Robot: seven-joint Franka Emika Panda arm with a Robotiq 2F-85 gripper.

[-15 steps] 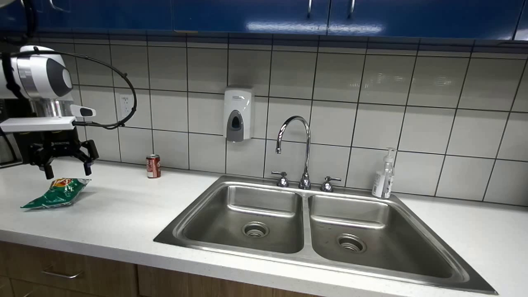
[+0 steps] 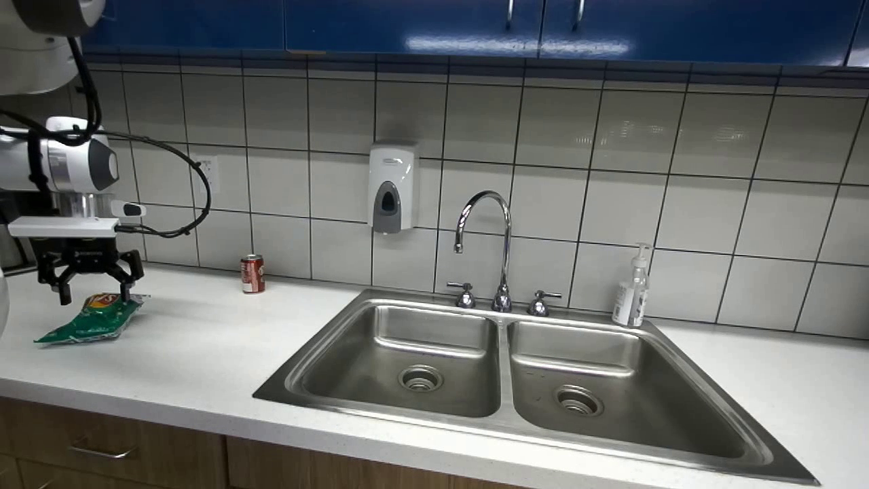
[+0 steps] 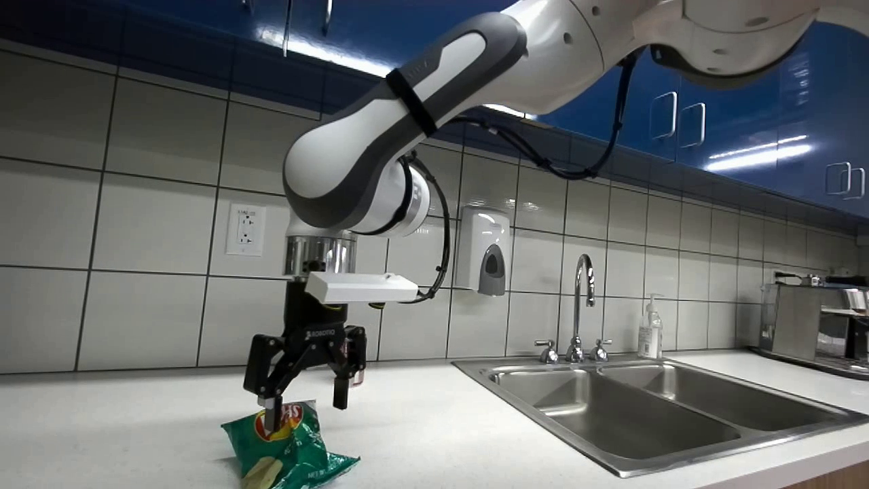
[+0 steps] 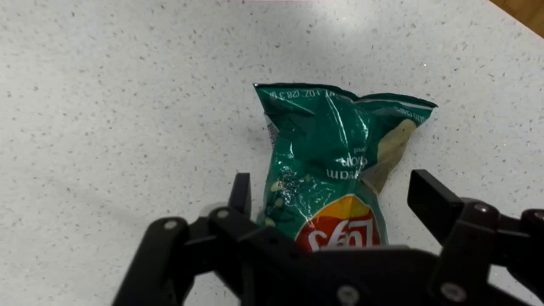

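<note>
A green chip bag (image 2: pixel 94 319) with a red and yellow logo lies flat on the white counter at the left. My gripper (image 2: pixel 94 299) is just above it, pointing down, its fingers wide apart. In the wrist view the bag (image 4: pixel 321 132) runs between the two open fingers, with counter showing on both sides of it; the gripper body hides its near end. From the other side, one finger (image 3: pixel 273 413) overlaps the bag (image 3: pixel 297 448) near its logo. Whether that finger touches it I cannot tell.
A red can (image 2: pixel 252 274) stands near the tiled wall, behind and right of the bag. Farther right are a double steel sink (image 2: pixel 502 367) with a tall faucet (image 2: pixel 503 244) and a soap bottle (image 2: pixel 631 293). Counter between bag and sink is clear.
My gripper has come down and slightly left toward the bag, still open. The bag and the can have stayed in place.
</note>
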